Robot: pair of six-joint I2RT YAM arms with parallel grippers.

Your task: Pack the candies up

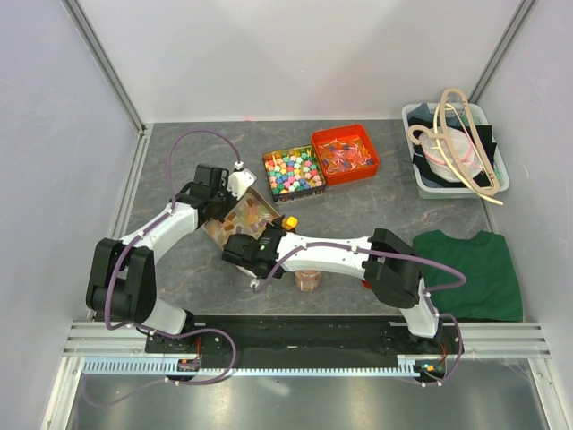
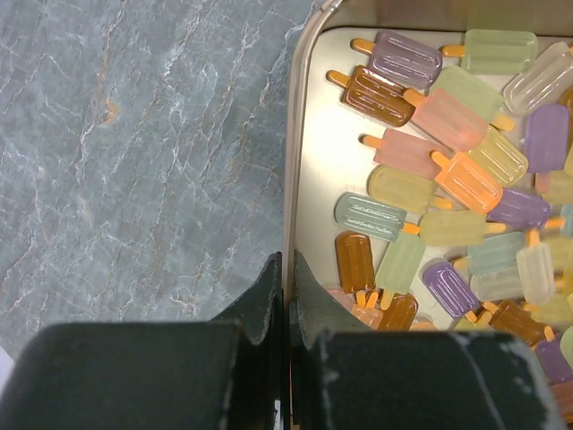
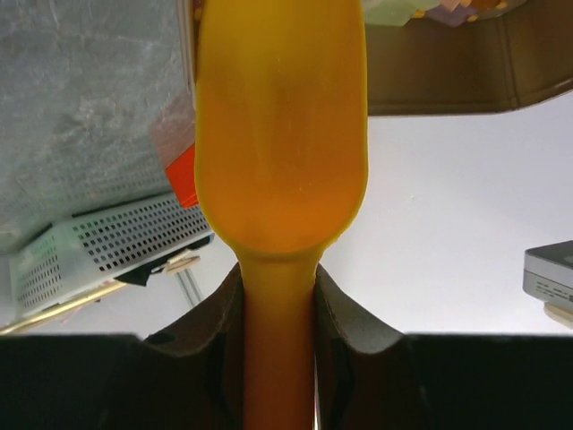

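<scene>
A tray (image 1: 269,205) of popsicle-shaped candies (image 1: 250,213) is between my two arms in the top view. My left gripper is shut on the tray's rim; many-coloured candies lie to the right of that rim. A yellow-orange scoop (image 3: 282,134) stands between the fingers of my right gripper, which touch its handle on both sides. Its visible face looks bare. From above, the scoop (image 1: 289,222) shows by the tray's right side, partly hidden by the right arm. A clear jar (image 1: 307,280) stands just below that arm.
Behind are a black tray of colourful candies (image 1: 294,172) and a red basket of stick-like sweets (image 1: 346,155). A white basket (image 1: 461,189) with cloths and hangers stands far right, a green cloth (image 1: 472,273) in front of it. Table between baskets and right arm is clear.
</scene>
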